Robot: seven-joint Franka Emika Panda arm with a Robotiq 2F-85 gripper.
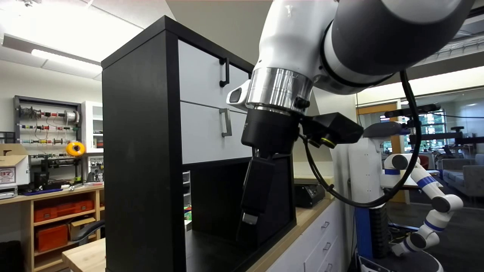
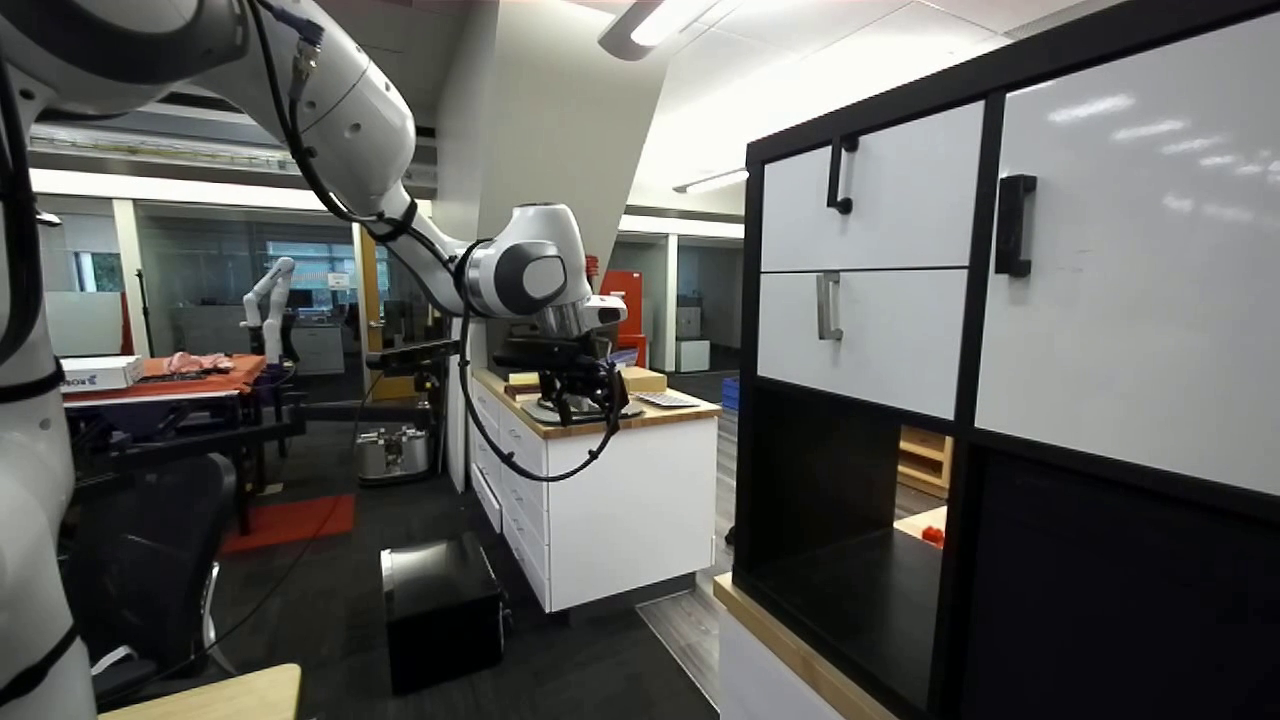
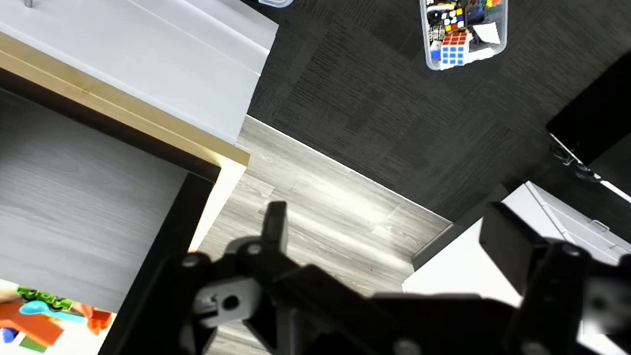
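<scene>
My gripper stands open in the wrist view, with only pale floor and part of a white drawer unit showing between its fingers. From the side, the gripper (image 1: 247, 222) points downward in front of the black cabinet (image 1: 136, 145), and no object shows in it. Two white doors with handles, the upper door (image 2: 894, 198) and the lower door (image 2: 888, 330), are closed. The upper handle is black; the lower handle (image 2: 829, 306) is silver. Below them lies an open compartment (image 2: 840, 588).
A white drawer counter (image 2: 636, 504) stands beyond the cabinet across a gap. On the floor is a clear bin (image 3: 506, 35) of cubes and small items. Colourful toys (image 3: 47, 313) show past the compartment. A black box (image 2: 441, 612) sits on the carpet.
</scene>
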